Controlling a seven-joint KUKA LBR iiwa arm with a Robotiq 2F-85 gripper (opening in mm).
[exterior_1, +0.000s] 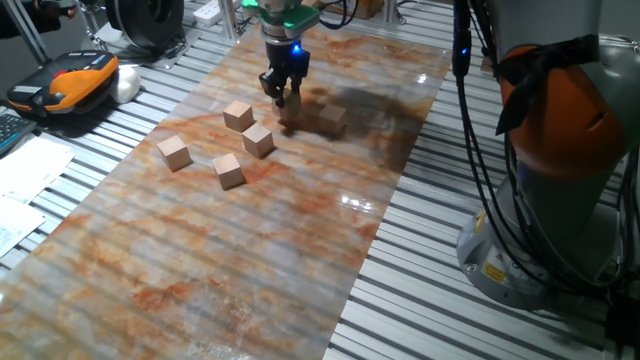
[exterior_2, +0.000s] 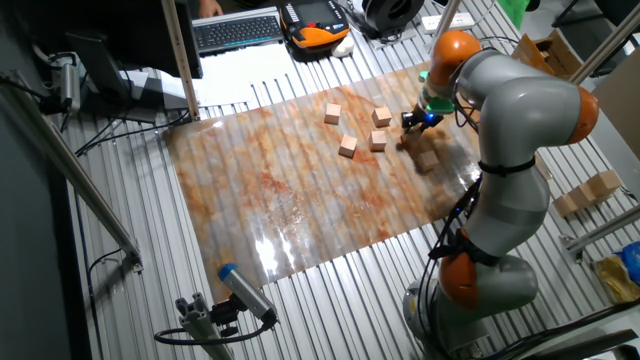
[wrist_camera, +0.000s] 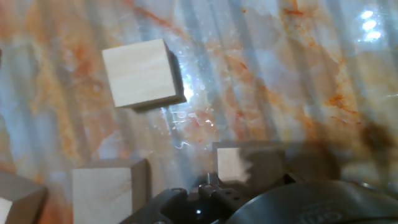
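My gripper (exterior_1: 288, 94) points down over the far part of the marbled sheet (exterior_1: 300, 260), shut on a small wooden block. In the wrist view that block (wrist_camera: 231, 163) sits between the dark fingertips, its right part in shadow and its lower edge hidden by the gripper. Similar blocks lie loose: one (exterior_1: 238, 115) and another (exterior_1: 258, 140) left of the gripper, two more (exterior_1: 228, 171) (exterior_1: 174, 153) farther off, and a shaded block (exterior_1: 332, 118) to its right. Between the held block and the sheet, any gap is hard to judge.
Open sheet lies on the near side in exterior view 1. An orange and black device (exterior_1: 65, 83) and papers (exterior_1: 30, 180) rest beyond the sheet's left edge. More wooden blocks (exterior_2: 588, 193) stand off the sheet behind the arm (exterior_2: 515, 170).
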